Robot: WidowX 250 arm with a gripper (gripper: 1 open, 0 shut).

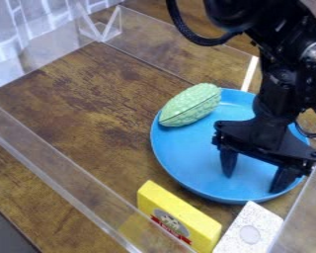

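Observation:
My black gripper (253, 168) is low over the right part of a blue plate (188, 158), its fingers apart and pointing down; nothing shows between them. A pale green, ribbed oblong object (190, 105) lies on the plate's upper-left part, apart from the gripper.
A yellow box (178, 217) lies below the plate, with a white block (248, 234) to its right. Clear panels edge the wooden surface (68, 119). The wood left of the plate is clear.

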